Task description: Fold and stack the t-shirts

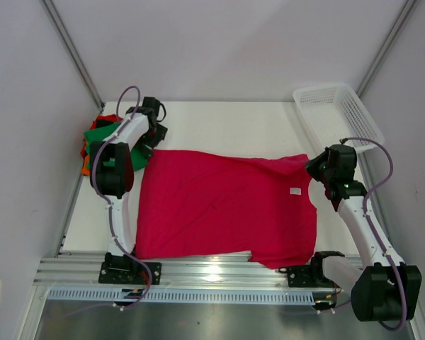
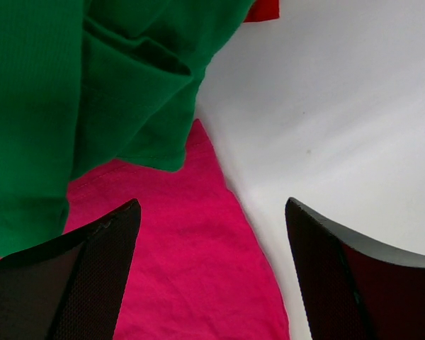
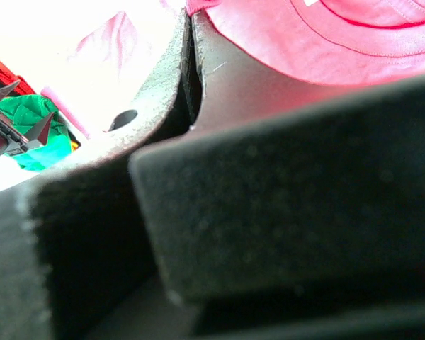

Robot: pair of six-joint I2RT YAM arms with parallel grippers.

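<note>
A red t shirt (image 1: pixel 219 205) lies spread across the table with its white label toward the right. Over its far left corner hangs my left gripper (image 1: pixel 156 142), its fingers apart and no cloth between them; the left wrist view shows the red corner (image 2: pixel 198 234) below, partly under green cloth (image 2: pixel 138 106). By the shirt's far right corner is my right gripper (image 1: pixel 310 167), shut. Pink-looking cloth (image 3: pixel 198 6) shows at its fingertips in the right wrist view, but no cloth is clearly seen between them.
Green (image 1: pixel 138 157) and red-orange cloth (image 1: pixel 85 164) are piled at the left table edge, beside and under the left arm. An empty white basket (image 1: pixel 333 106) stands at the far right. Bare table (image 1: pixel 219 127) lies beyond the shirt.
</note>
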